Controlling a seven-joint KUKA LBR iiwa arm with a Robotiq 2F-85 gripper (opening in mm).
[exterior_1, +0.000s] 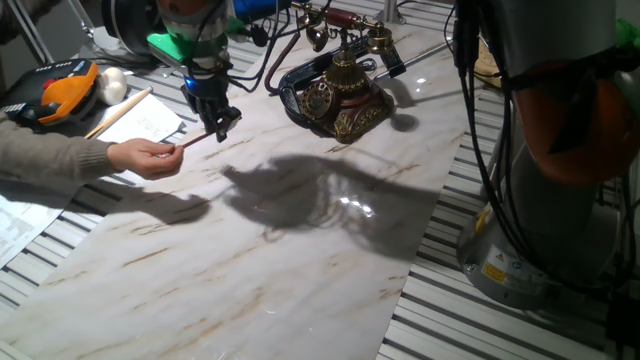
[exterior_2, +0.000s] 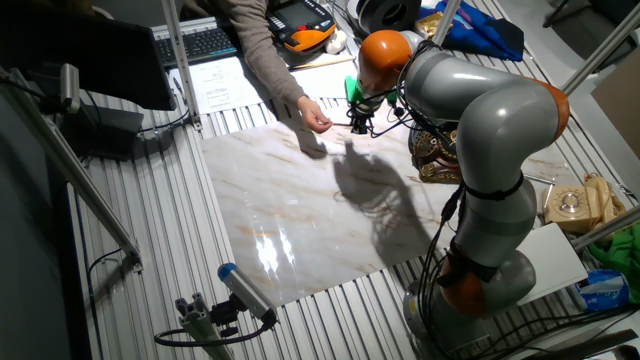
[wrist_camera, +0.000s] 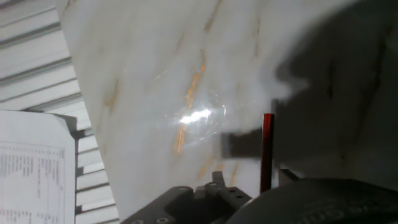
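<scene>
A thin dark-red stick (wrist_camera: 267, 149) is held at one end by a person's hand (exterior_1: 148, 157). Its other end reaches my gripper (exterior_1: 228, 126), which hangs above the marble board near its far side. In the wrist view the stick stands upright in the picture, between the left finger and the dark right side of the gripper. Pale board shows between that left finger and the stick. The dark gripper body hides the stick's lower part, so whether the fingers press on it cannot be made out.
An ornate old-style telephone (exterior_1: 345, 100) stands just right of the gripper. An orange and black device (exterior_1: 62, 92) and papers (exterior_2: 225, 88) lie by the person's arm. The marble board (exterior_1: 200, 290) is bare across its near and middle parts.
</scene>
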